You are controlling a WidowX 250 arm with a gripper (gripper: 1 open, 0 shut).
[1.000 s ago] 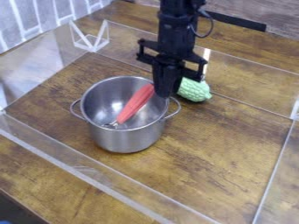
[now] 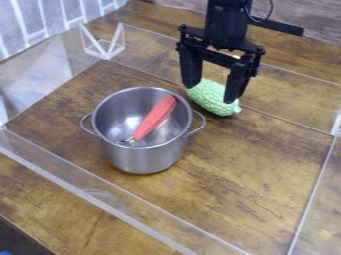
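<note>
A black gripper (image 2: 213,85) stands open above a pale green textured object (image 2: 213,99), which lies on the wooden table behind and right of a steel pot (image 2: 143,156). I cannot tell whether the fingertips touch the green object. In the pot lies a long red object (image 2: 156,118), tilted along its inside, with something small and light at its lower end.
Clear plastic walls (image 2: 312,199) border the wooden work area (image 2: 253,189). A small white wire-like piece (image 2: 104,48) sits at the back left. The table's front right and left stretches are clear.
The gripper has moved up and back from over the pot to above the green object. The pot and red object look nearly unchanged.
</note>
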